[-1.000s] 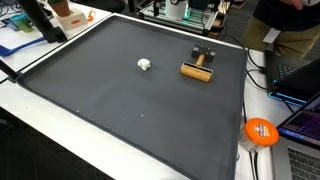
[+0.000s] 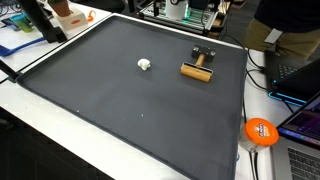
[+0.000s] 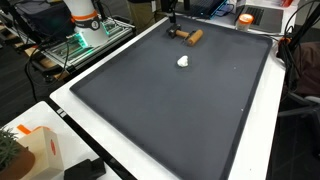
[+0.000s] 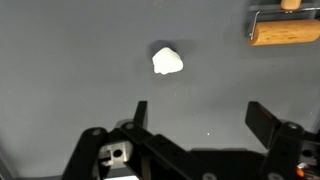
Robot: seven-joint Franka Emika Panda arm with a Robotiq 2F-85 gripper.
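A small white lump (image 2: 144, 64) lies on the dark grey mat (image 2: 120, 100); what it is made of or meant to be is too small to tell. In the wrist view the same white lump (image 4: 167, 61) sits above centre, beyond the fingertips and touching neither. My gripper is open, its two black fingers wide apart with only bare mat seen between them. A wooden roller (image 2: 197, 70) with a dark end rests toward the mat's far right, and part of this roller (image 4: 285, 32) shows at the wrist view's upper right.
An orange-lidded tub (image 2: 261, 132) stands on the white table beside a laptop (image 2: 297, 158). A potted plant (image 3: 12, 152) is at the near left corner in the second exterior view. Most of the mat is clear.
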